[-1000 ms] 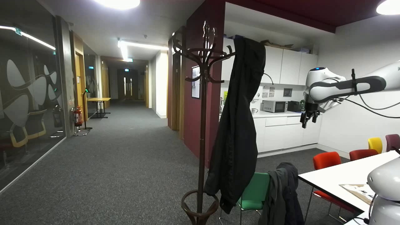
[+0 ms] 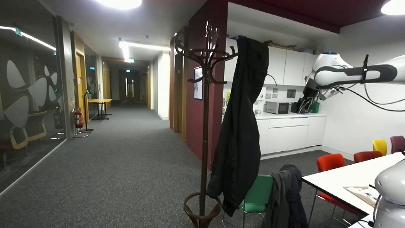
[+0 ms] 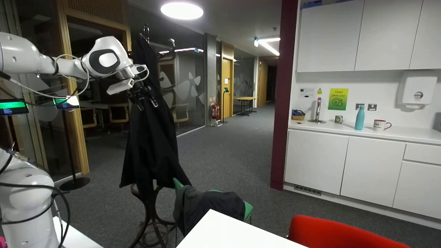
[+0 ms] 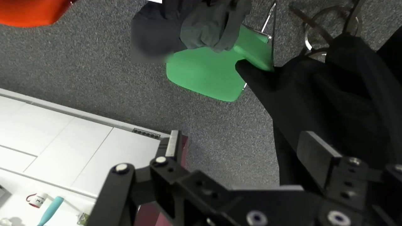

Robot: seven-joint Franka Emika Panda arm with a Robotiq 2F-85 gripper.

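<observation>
My gripper is open, its two fingers standing wide apart with the distant carpet and the edge of the black coat showing between them. A black coat hangs from a dark wooden coat stand. In the wrist view the coat fills the right side, partly behind the right finger; whether they touch cannot be told there. From exterior view 1 the gripper appears well to the right of the coat, at the height of the counter. In exterior view 2 the gripper overlaps the coat from the camera's side.
Below stands a green chair with dark jackets over its back. A white table and a red chair are nearby. On the kitchen counter are a turquoise bottle and a mug. The corridor floor is clear.
The arm has lifted and its gripper has moved up and somewhat left in exterior view 1, tilting from pointing straight down to a slant. The coat and stand look unmoved.
</observation>
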